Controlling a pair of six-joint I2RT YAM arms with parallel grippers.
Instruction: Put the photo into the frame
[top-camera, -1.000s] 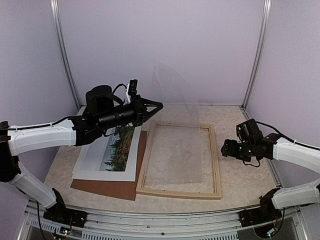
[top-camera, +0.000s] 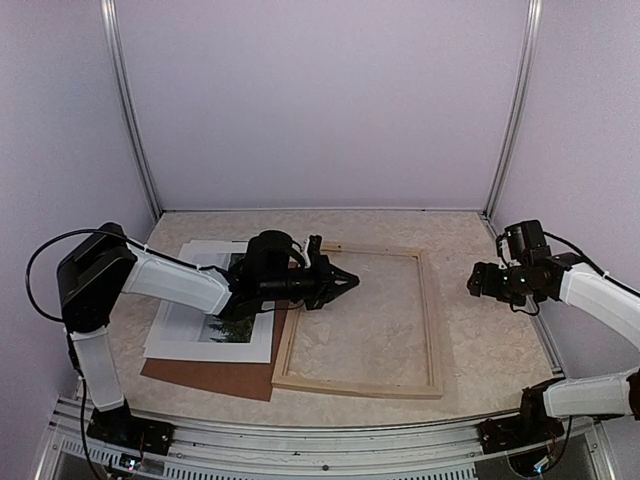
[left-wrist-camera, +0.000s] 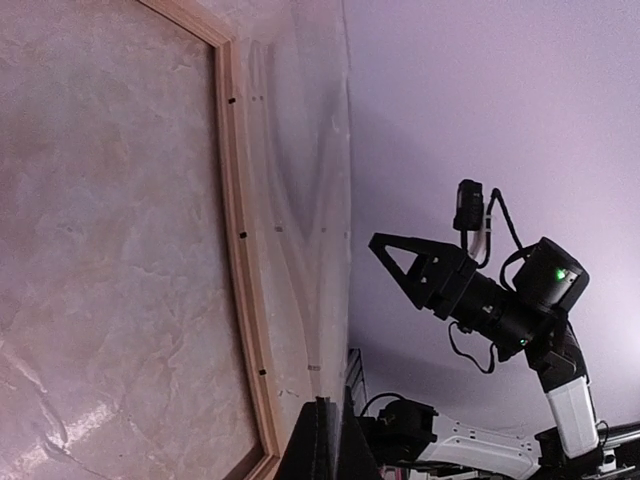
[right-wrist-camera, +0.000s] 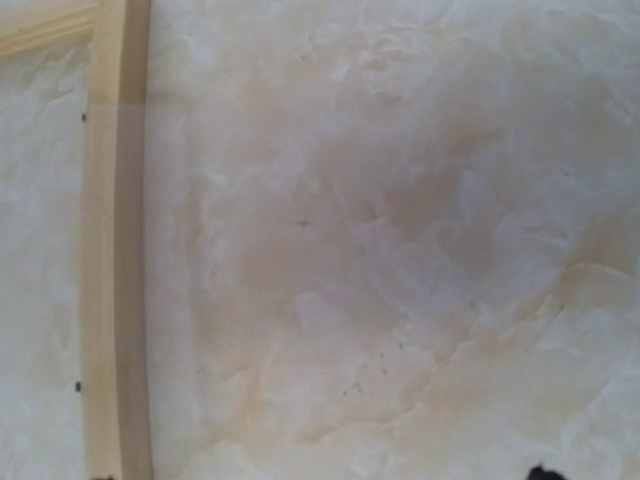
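Note:
A wooden frame (top-camera: 434, 340) lies flat on the table, and its inside shows the bare tabletop. My left gripper (top-camera: 356, 282) is above the frame's upper left part, shut on a clear sheet (left-wrist-camera: 305, 200) that stretches away from its fingers in the left wrist view. The sheet is hard to make out from the top. A photo with a white border (top-camera: 205, 350) rests to the left of the frame, partly covered by my left arm. My right gripper (top-camera: 474, 281) hovers open to the right of the frame, with tabletop and the frame's side beneath it in the right wrist view.
A brown backing board (top-camera: 215, 378) sticks out under the photo and reaches the frame's left side. Bare tabletop (top-camera: 485, 345) lies to the right of the frame. Pale walls enclose the back and both sides.
The left gripper has moved right and come lower over the frame, and the clear sheet with it no longer stands out in the top view. The right gripper has shifted right and slightly back.

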